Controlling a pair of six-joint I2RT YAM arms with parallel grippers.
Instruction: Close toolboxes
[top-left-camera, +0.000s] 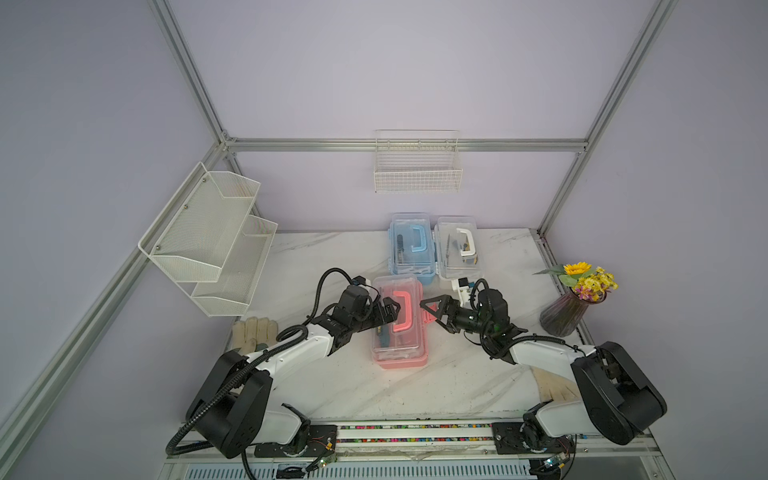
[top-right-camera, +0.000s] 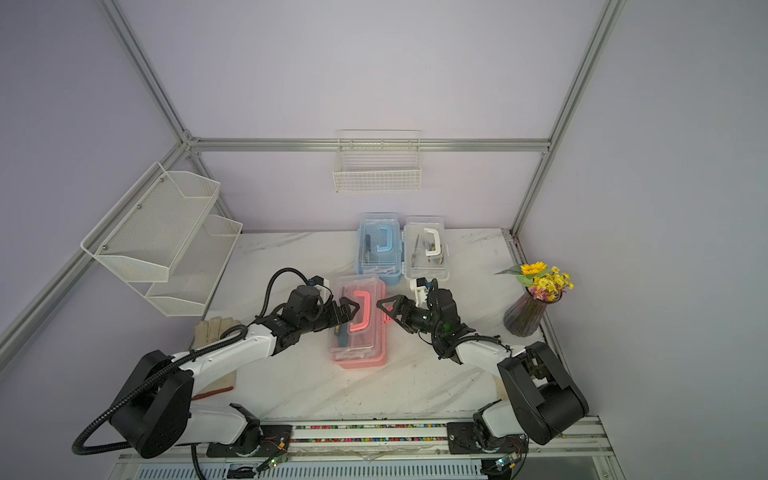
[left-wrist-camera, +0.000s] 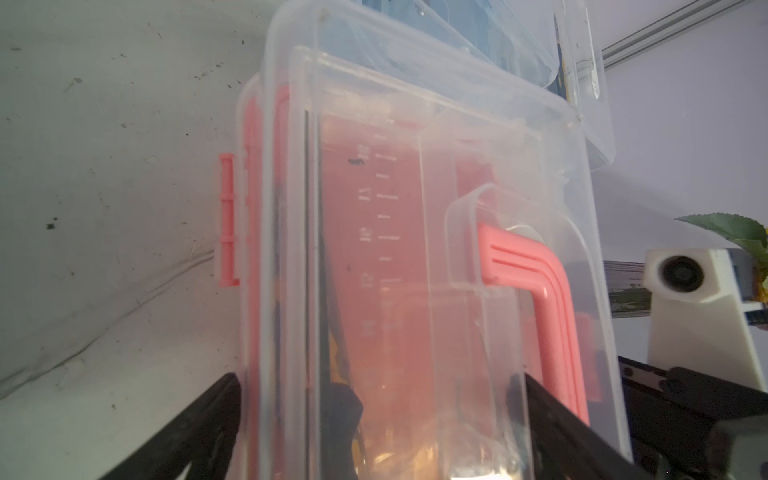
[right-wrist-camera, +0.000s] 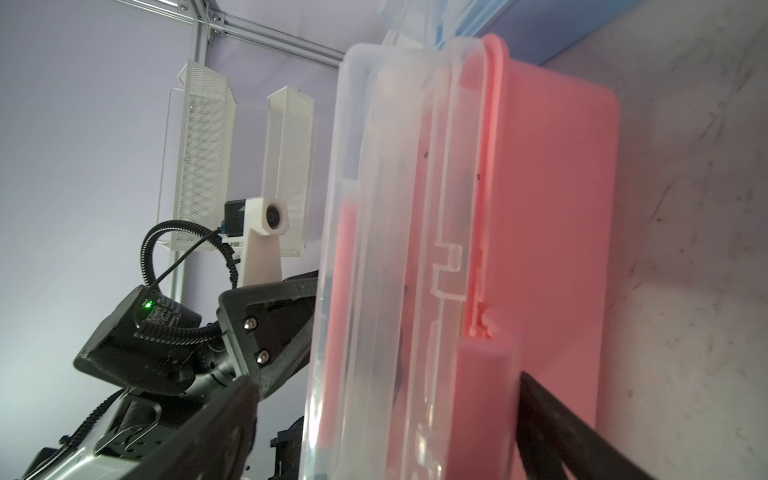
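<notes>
A pink toolbox (top-left-camera: 400, 344) with a clear lid lies front centre, its handle folded down. My left gripper (top-left-camera: 385, 310) is open over the lid; in the left wrist view its fingers straddle the clear lid. My right gripper (top-left-camera: 432, 310) is open at the box's right side, where a pink latch (right-wrist-camera: 484, 376) sits between its fingers in the right wrist view. A blue toolbox (top-left-camera: 408, 244) and a clear-white toolbox (top-left-camera: 458, 248) stand at the back, lids down.
A vase of flowers (top-left-camera: 564, 312) stands on the right edge. Mesh shelves (top-left-camera: 208, 240) hang on the left wall, a wire basket (top-left-camera: 416, 168) on the back wall. Gloves (top-left-camera: 252, 332) lie at the left. Bare table surrounds the boxes.
</notes>
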